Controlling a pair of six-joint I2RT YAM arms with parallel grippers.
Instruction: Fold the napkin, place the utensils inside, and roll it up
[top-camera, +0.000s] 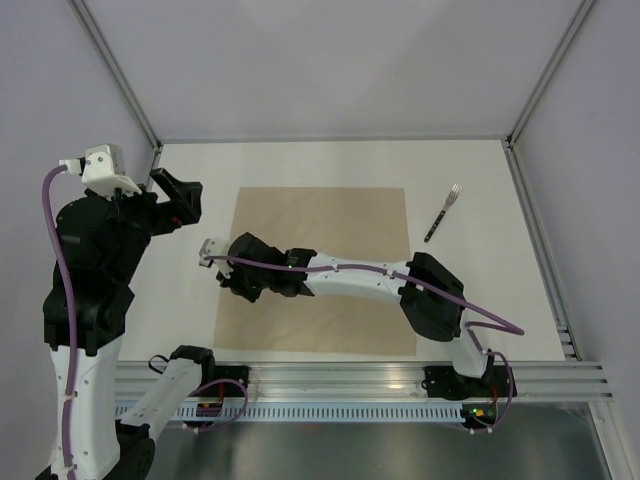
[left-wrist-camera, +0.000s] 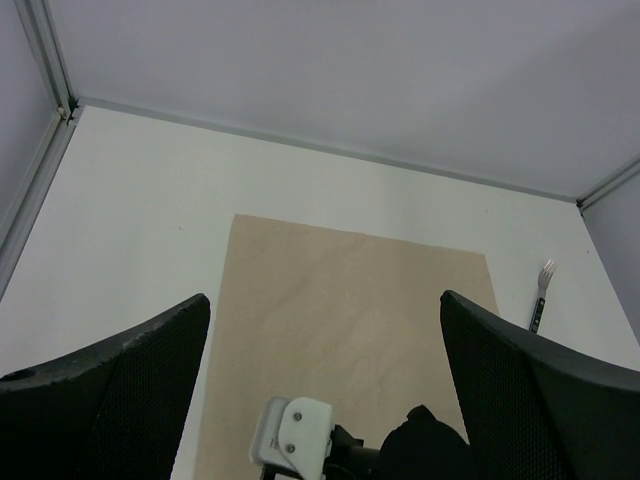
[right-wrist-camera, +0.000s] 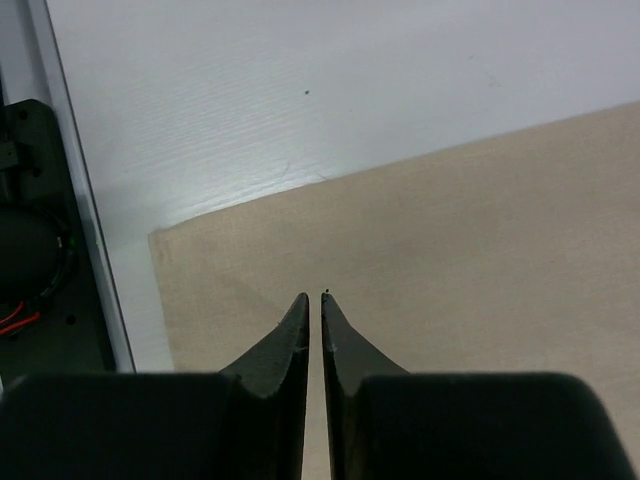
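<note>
A flat tan napkin (top-camera: 325, 210) lies on the white table, partly covered in the top view by my right arm. My right gripper is above its left part, fingers close together with a narrow gap and only napkin seen beneath; a corner of the napkin shows in the right wrist view. My left gripper is raised at the table's left, open and empty, looking across the napkin at the housing of the right gripper. A fork (top-camera: 442, 212) with a black handle lies to the right of the napkin.
The white table (top-camera: 480, 280) has free room right of the napkin and behind it. Metal rails edge the table (top-camera: 560, 300), with black hardware and cables along the front rail (top-camera: 310, 370). Walls enclose the back and sides.
</note>
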